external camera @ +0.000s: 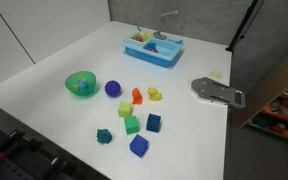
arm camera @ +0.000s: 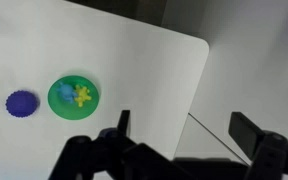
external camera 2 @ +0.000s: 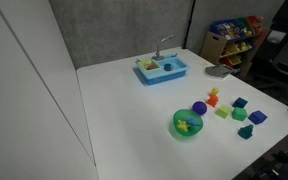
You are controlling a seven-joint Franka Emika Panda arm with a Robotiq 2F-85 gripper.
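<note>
Near the left of the white table stands a green bowl [external camera: 81,96], also in the wrist view as a green bowl [arm camera: 72,115]. A blue toy [arm camera: 67,91] and a yellow toy [arm camera: 83,96] lie inside it. Beside the bowl sits a purple round piece [arm camera: 22,104], apart from it. My gripper is open, its dark fingers wide apart with nothing between them. It hangs near the table's edge, with the bowl to its upper left in the wrist view.
A blue toy sink [external camera: 154,49] stands at the back. A red-orange toy [external camera: 137,96], a yellow toy [external camera: 155,94] and several blocks, including a dark blue one [external camera: 139,146], are scattered right of the bowl. A grey tray [external camera: 217,92] lies far right. The back left is bare.
</note>
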